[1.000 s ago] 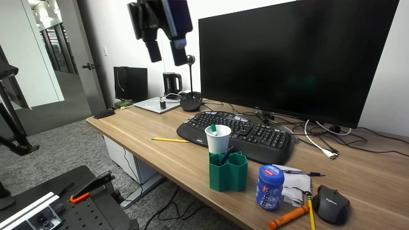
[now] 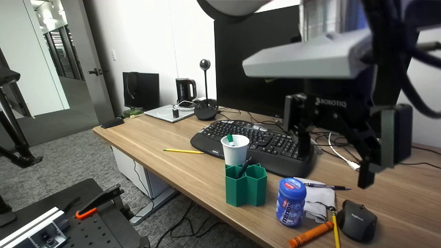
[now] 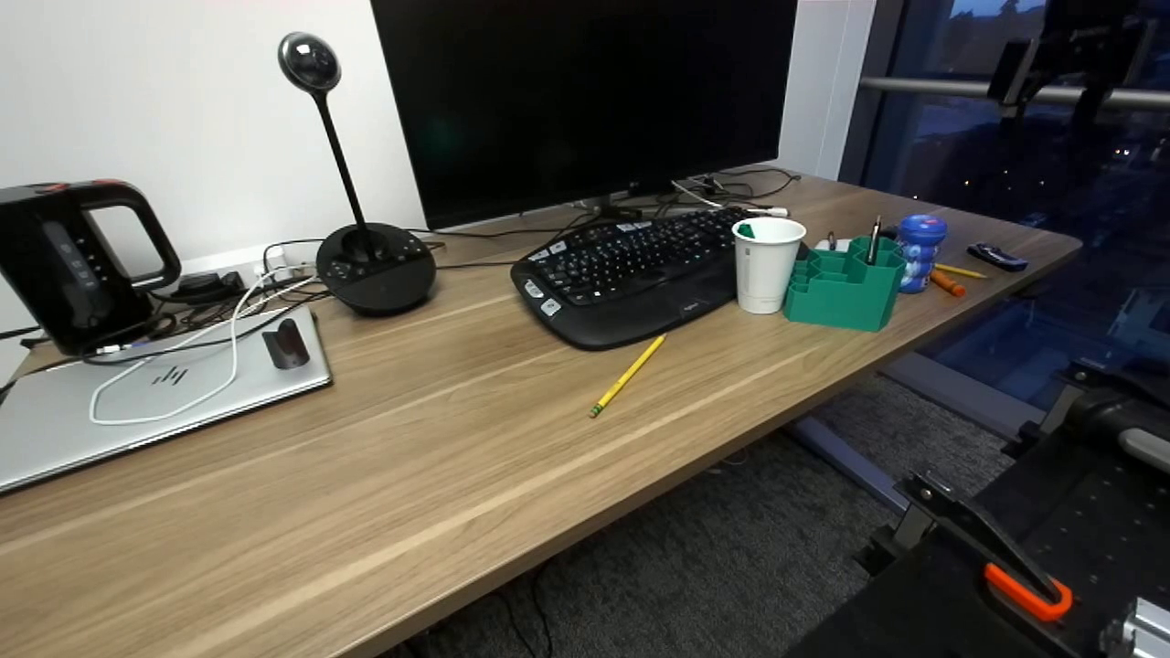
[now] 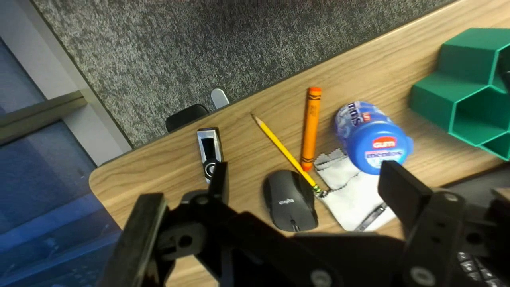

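Note:
My gripper point(image 2: 335, 163) stands open high over the desk's right end, its fingers wide apart with nothing between them. Under it in the wrist view lie a black mouse point(image 4: 289, 201), a yellow pencil point(image 4: 283, 150) and an orange crayon-shaped marker point(image 4: 311, 126). A blue gum jar point(image 4: 373, 136) stands beside a pale cloth point(image 4: 351, 198), on which a pen point(image 4: 371, 217) rests. The green hexagonal holder point(image 2: 246, 188) has a dark pen in it. Behind the holder is a white cup point(image 2: 235, 151) with a green-capped marker inside. Another yellow pencil point(image 3: 628, 375) lies alone on the desk.
A keyboard point(image 3: 647, 274) and a large monitor point(image 3: 581, 99) fill the back. Further left are a webcam stand point(image 3: 375, 269), a laptop point(image 3: 66, 422) and a kettle point(image 3: 82, 263). A small black-and-silver object point(image 4: 209, 152) lies near the desk's corner. Bare desk spreads across the front left.
My gripper has swung right and lower, from above the desk's far left part to above its right end. The desk objects show no movement.

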